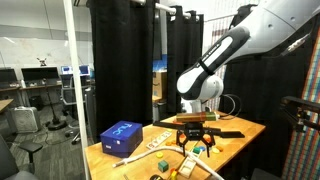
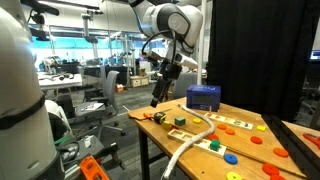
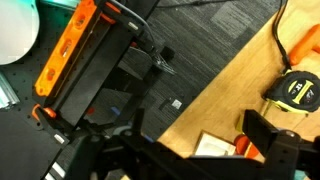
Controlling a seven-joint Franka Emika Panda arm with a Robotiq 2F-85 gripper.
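My gripper hangs over the front part of the wooden table in exterior view 1, its fingers spread. In the wrist view the gripper is open, and nothing shows between its fingers. Beneath it lie the table's edge and grey floor. A black and yellow tape measure lies on the wood at the right of that view, apart from the fingers. Near the right finger are a white piece and a small red piece, both partly hidden.
A blue box stands on the table's far side. A white tube curves across the top among several red discs, a blue disc and a green block. In the wrist view, an orange-handled tool lies by the tape measure.
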